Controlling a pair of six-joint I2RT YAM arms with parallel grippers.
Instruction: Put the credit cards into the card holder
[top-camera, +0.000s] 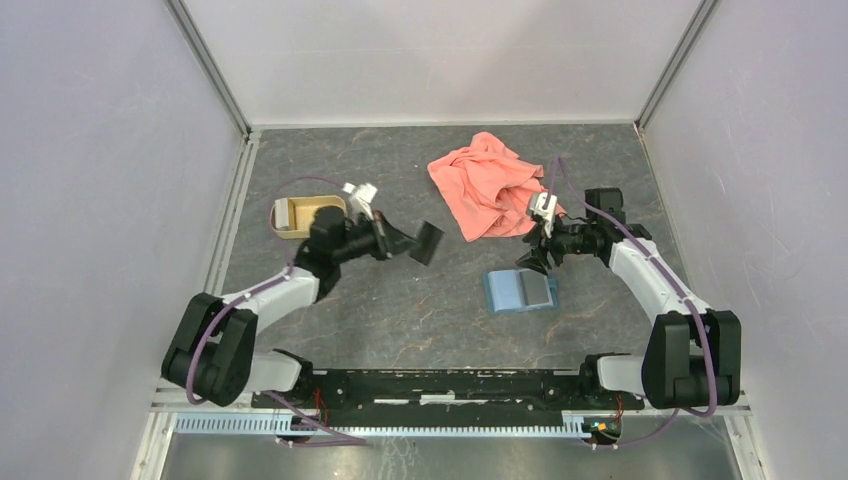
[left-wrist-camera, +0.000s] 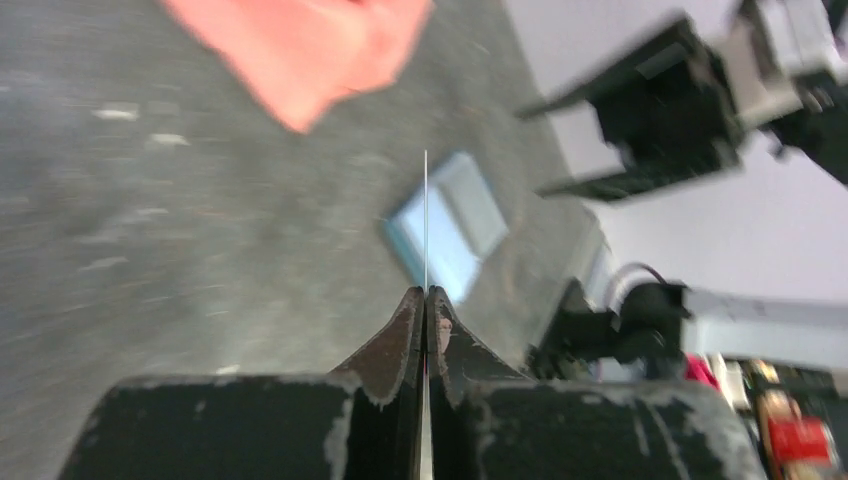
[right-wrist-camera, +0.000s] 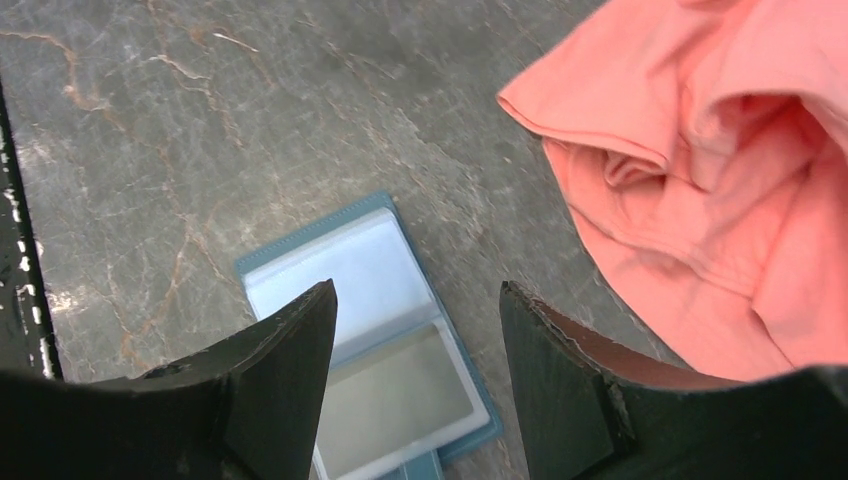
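Note:
My left gripper (top-camera: 398, 243) is shut on a dark card (top-camera: 427, 243), out over the middle of the table; in the left wrist view the card (left-wrist-camera: 426, 220) shows edge-on, a thin upright line between the fingertips. The blue card holder (top-camera: 507, 290) lies at the right, with a light pocket (right-wrist-camera: 345, 275) and a greyer one (right-wrist-camera: 395, 400). My right gripper (top-camera: 532, 255) stands open just above and behind the holder, nothing between its fingers.
A tan tray (top-camera: 311, 220) with items in it sits at the left. A crumpled pink cloth (top-camera: 480, 185) lies at the back right. The middle and front of the table are clear.

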